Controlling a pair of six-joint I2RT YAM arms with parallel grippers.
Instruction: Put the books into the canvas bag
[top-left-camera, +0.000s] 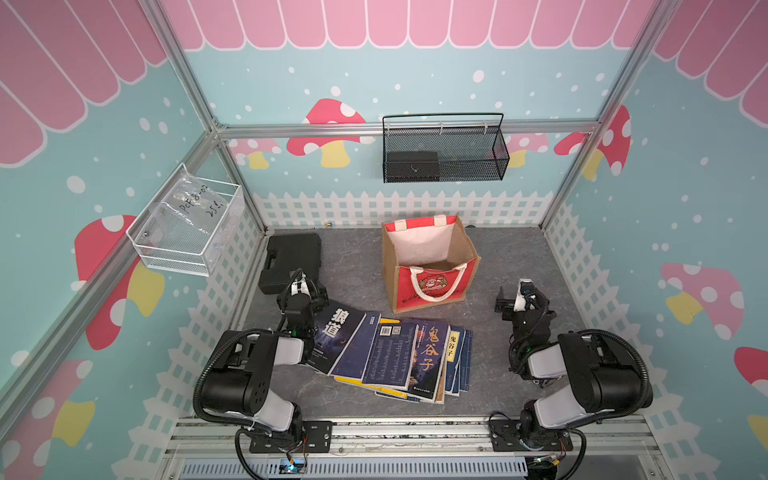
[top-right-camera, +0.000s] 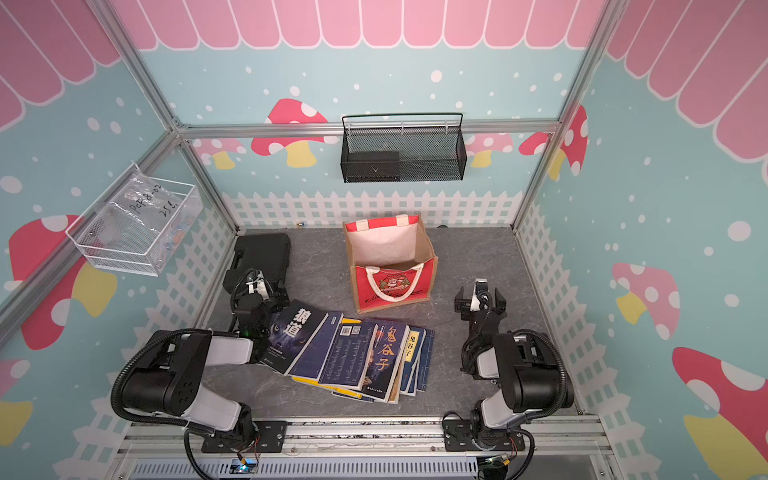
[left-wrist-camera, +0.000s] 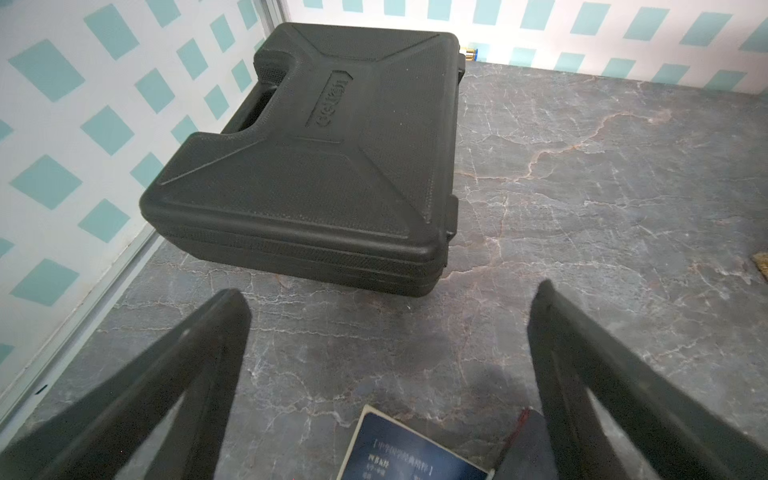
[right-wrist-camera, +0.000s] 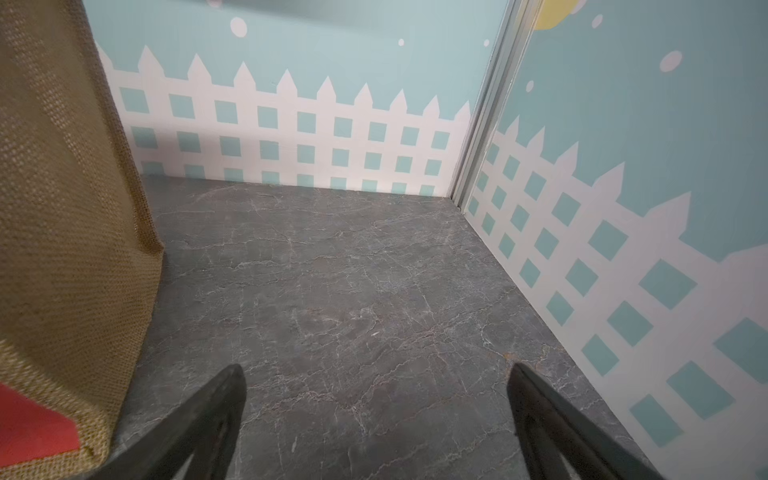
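Several books lie fanned and overlapping on the table in front of the bag, among them a dark one with white characters (top-left-camera: 334, 336), a blue back cover (top-left-camera: 389, 356) and one with orange characters (top-left-camera: 429, 356). Upright behind them stands the red and tan canvas bag (top-left-camera: 428, 280), its mouth open and no book visible inside. My left gripper is open above the table, left of the books and in front of the black case. Open as well, my right gripper hovers right of the bag with bare table between its fingers.
At the back left a black case (left-wrist-camera: 320, 152) lies flat. A white wire basket (top-left-camera: 188, 224) hangs on the left wall and a black mesh basket (top-left-camera: 472, 156) on the back wall. Bare table (right-wrist-camera: 344, 280) stretches right of the bag.
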